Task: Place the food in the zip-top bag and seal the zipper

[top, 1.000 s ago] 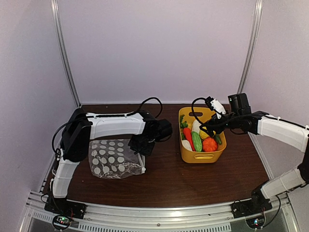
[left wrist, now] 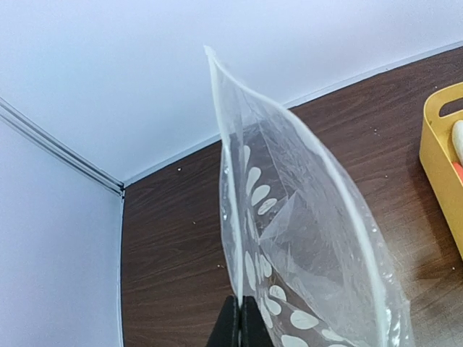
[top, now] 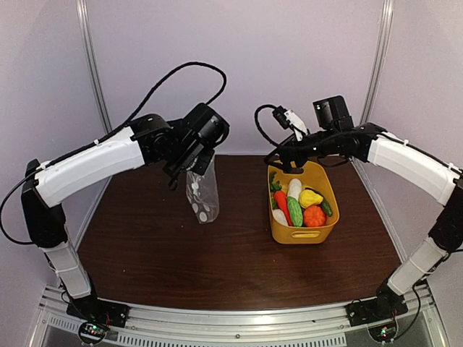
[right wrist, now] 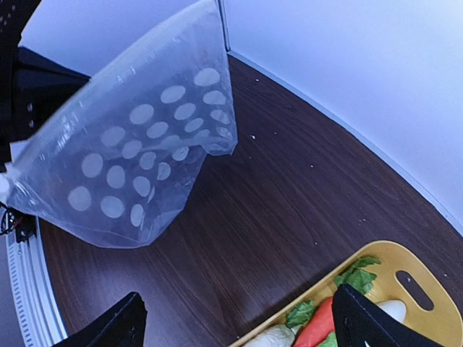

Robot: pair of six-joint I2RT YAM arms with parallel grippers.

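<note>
A clear zip top bag with white dots (top: 204, 194) hangs in the air below my left gripper (top: 194, 168). In the left wrist view, that gripper's fingers are shut on one lip of the bag (left wrist: 264, 188), while the other lip bows away and the mouth gapes. The right wrist view shows the dotted bag (right wrist: 145, 137) tilted, clear of the table. My right gripper is open, its fingers far apart, above the left side of the bin. The toy food includes a carrot (top: 283, 206), green cucumber (top: 294, 212), yellow squash (top: 311, 198) and pumpkin (top: 314, 216).
The food lies in a yellow bin (top: 300, 236) on the table's right half. White pieces (top: 294, 189) lie among the vegetables. The wooden table (top: 166, 253) is bare at left and in front. Pale walls stand behind and at both sides.
My left gripper has lifted the bag off the table, so it now hangs instead of lying flat. The right gripper has moved up and left, from over the bin's middle toward the bag.
</note>
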